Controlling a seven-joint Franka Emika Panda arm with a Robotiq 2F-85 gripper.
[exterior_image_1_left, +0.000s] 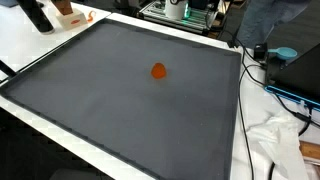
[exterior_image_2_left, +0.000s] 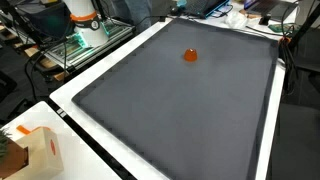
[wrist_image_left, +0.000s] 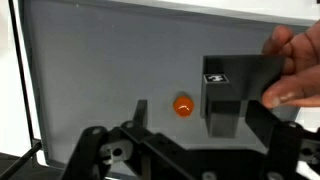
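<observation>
On the grey board lies a small orange object, also visible toward the far edge in exterior view 2 as an amber piece. From above, in the wrist view, the orange piece appears between the spread fingers of my open gripper. A dark block with a small black-and-white mark also appears there, closer to the right finger. Whether it touches that finger cannot be told. The gripper is outside both exterior views.
A person's hand reaches in from the right beside the dark block. The grey board is otherwise bare. Cables and a white cloth lie past its right edge. A wooden item stands at the near left corner.
</observation>
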